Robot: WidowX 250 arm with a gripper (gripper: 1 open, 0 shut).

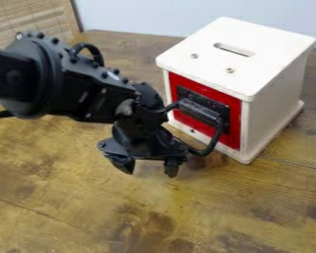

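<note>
A white wooden box (pixel 268 74) with a slot and two screws on top stands at the upper right; its red front panel (pixel 197 86) carries a black plate, partly behind the arm's cable. My black gripper (pixel 146 166) hangs in front of the box, low and to its left, fingers pointing down and apart over the wooden table, with nothing seen between them. Whether it touches the box cannot be told from this angle.
The wooden table (pixel 147 217) is clear in the foreground and to the right of the gripper. A woven mat or panel lies at the far left behind the arm, and a pale wall runs along the back.
</note>
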